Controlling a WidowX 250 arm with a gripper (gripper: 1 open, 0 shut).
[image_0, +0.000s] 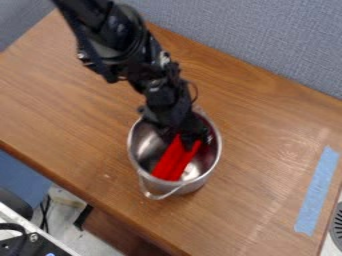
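Note:
A steel pot (144, 149) with a wire handle stands on the wooden table near its front edge, the gripper's red fingers reaching inside it. The black gripper (185, 135) reaches down into the back of the pot, its own red fingers inside the pot. Its fingers are red.
The table (267, 110) is largely clear behind and to the right. A blue tape strip (317, 190) lies at the right. The front left edge drops to a lower area with white equipment and cables.

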